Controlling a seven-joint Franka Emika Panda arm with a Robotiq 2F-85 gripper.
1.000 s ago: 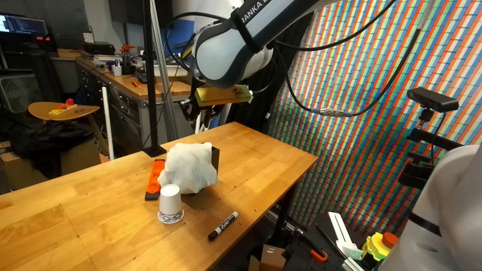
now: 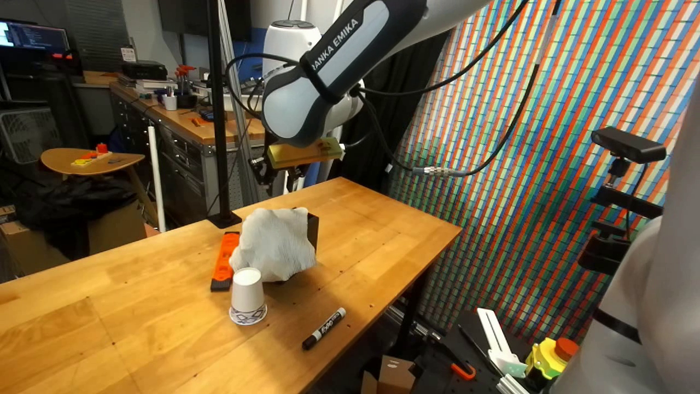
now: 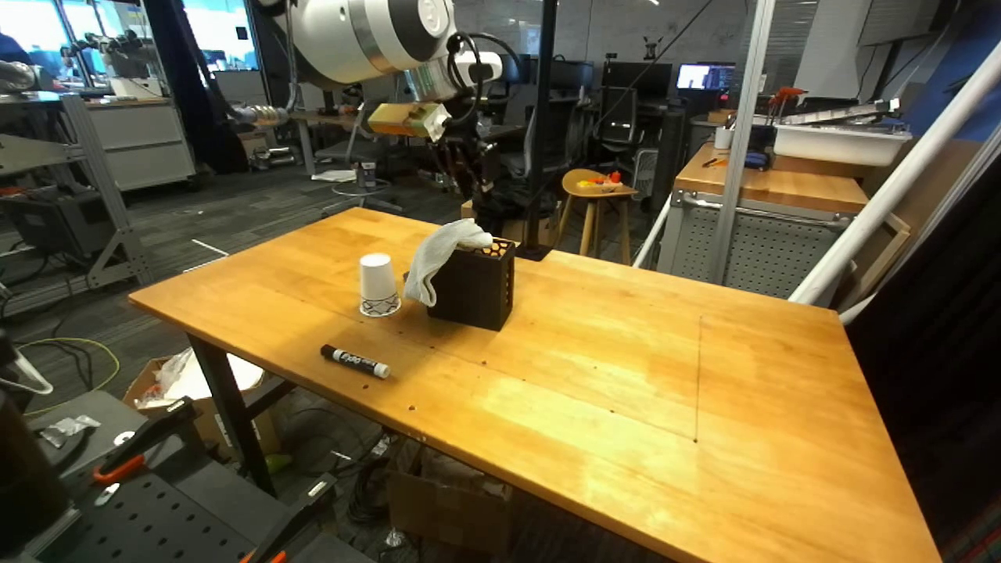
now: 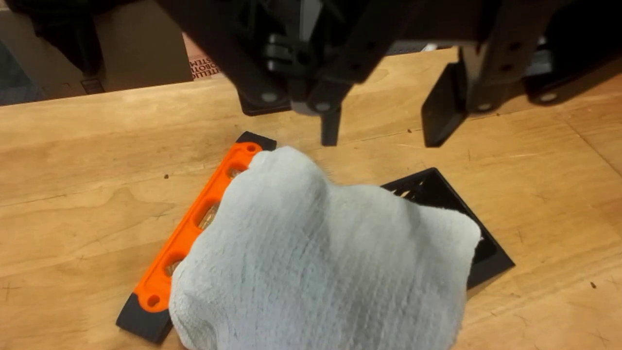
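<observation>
A white cloth [image 2: 272, 244] is draped over one side of a black box [image 3: 474, 289] that has an open top and perforated sides. In the wrist view the cloth [image 4: 326, 268] fills the lower middle and covers much of the box [image 4: 492, 265]. My gripper hangs above and beyond the cloth, its fingers apart with only bare table seen between them. Nothing is held. In the second exterior view the dark gripper [image 3: 480, 178] is raised over the far side of the box, clear of it.
An orange level [image 4: 195, 224] lies beside the cloth. An upside-down paper cup [image 3: 378, 285] and a black marker [image 3: 354, 361] are nearer the table's edge. A black post [image 2: 218, 118] rises at the table's back edge. The table's other half [image 3: 751, 394] is bare.
The arm and gripper have come lower and shifted left in the first exterior view. Cloth, box, level, cup and marker have stayed in place.
</observation>
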